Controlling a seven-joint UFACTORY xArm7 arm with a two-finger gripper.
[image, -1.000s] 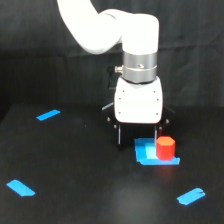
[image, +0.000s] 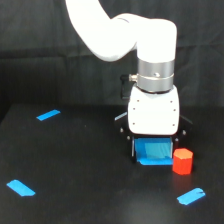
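Note:
My white arm reaches down from the top, and its gripper (image: 154, 153) is low over a blue square (image: 155, 157) on the dark table. The fingers stand apart at the left and right sides of the square; no object shows gripped between them. A red block (image: 182, 161) sits just right of the square, close to the right finger. Whether that finger touches it, I cannot tell. The gripper's body hides the back of the square.
Flat blue strips lie on the black table: one at the back left (image: 48, 115), one at the front left (image: 20, 188) and one at the front right (image: 191, 196). The middle and left of the table are otherwise clear.
The gripper has moved right and down over the blue square. The red block, which was at the square's right part, has shifted right and slightly toward the camera, to beside it.

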